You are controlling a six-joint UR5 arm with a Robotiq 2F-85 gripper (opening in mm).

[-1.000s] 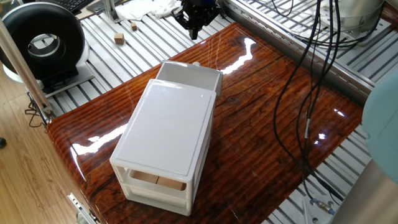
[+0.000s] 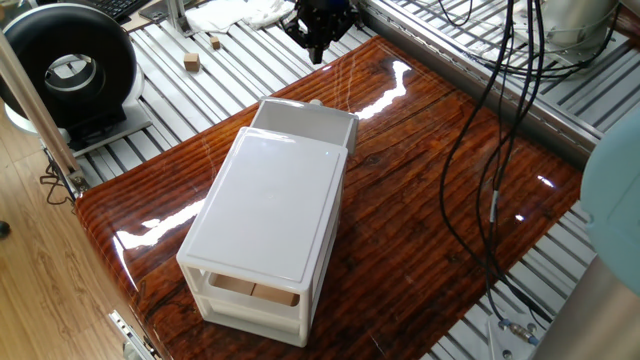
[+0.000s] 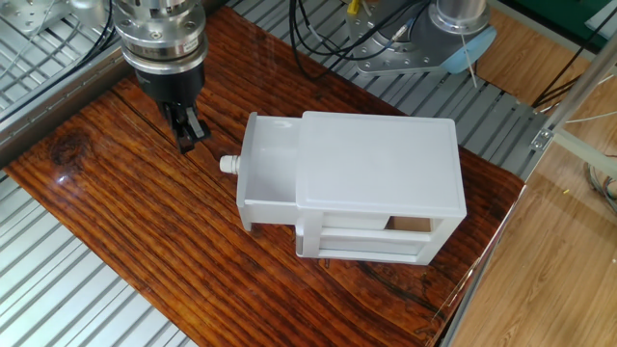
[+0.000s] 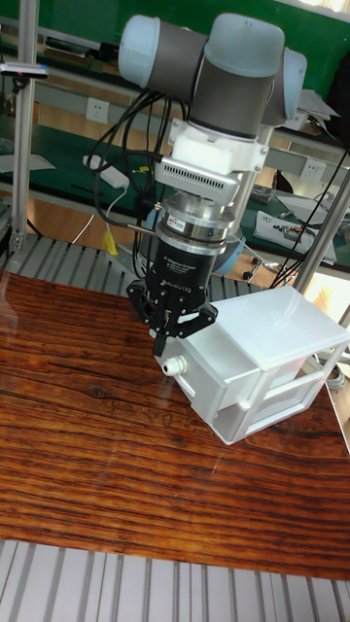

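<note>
A white plastic drawer cabinet (image 2: 265,200) stands on the glossy wooden board. Its upper drawer (image 3: 273,159) is pulled partly out, and the part of its inside that shows looks empty. A white round knob (image 3: 228,164) sticks out from the drawer front. My gripper (image 3: 191,138) hangs above the board, apart from the drawer, out past the knob side. In the third exterior view the gripper (image 4: 165,347) appears just in front of the knob (image 4: 174,364). Nothing can be made out in its fingers, and the gap between the fingertips is unclear.
Through the cabinet's rear opening a tan surface (image 2: 265,292) shows. Two small wooden blocks (image 2: 191,62) lie on the slatted metal table beyond the board. Black cables (image 2: 497,150) hang along the arm's side. Bare board (image 4: 104,446) lies around the cabinet.
The gripper has shifted slightly to the right in the first exterior view since one second ago. The cabinet and drawer have not moved.
</note>
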